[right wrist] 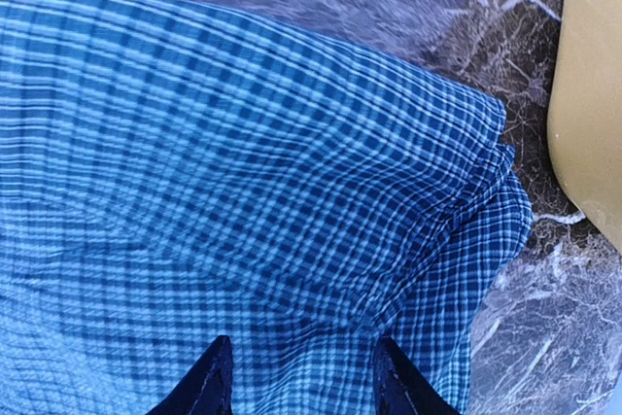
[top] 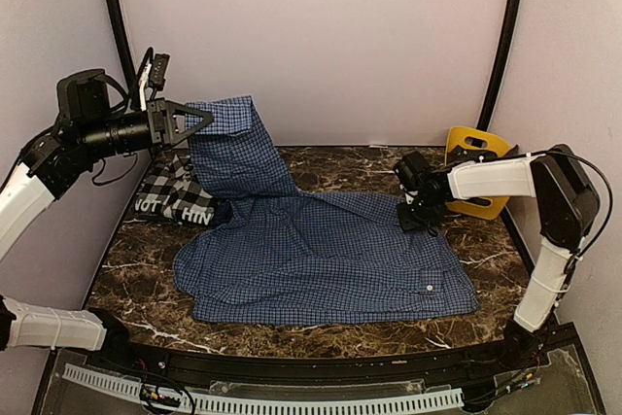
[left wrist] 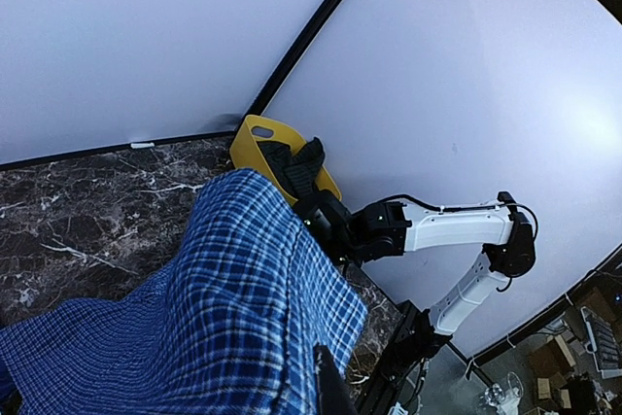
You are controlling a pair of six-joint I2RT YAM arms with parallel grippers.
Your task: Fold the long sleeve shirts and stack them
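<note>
A blue checked shirt (top: 321, 269) lies spread across the marble table, one end raised at the back left by my left gripper (top: 194, 121), which is shut on its cloth. In the left wrist view the lifted cloth (left wrist: 233, 308) fills the lower middle and mostly hides the fingers. My right gripper (top: 418, 221) is low over the shirt's back right part; in the right wrist view its fingertips (right wrist: 300, 366) are apart above the folded edge, with nothing held.
A folded black-and-white checked shirt (top: 170, 187) with white lettering lies at the back left. A yellow basket (top: 476, 138) with dark cloth stands at the back right. Bare table (top: 136, 279) shows along the left and front.
</note>
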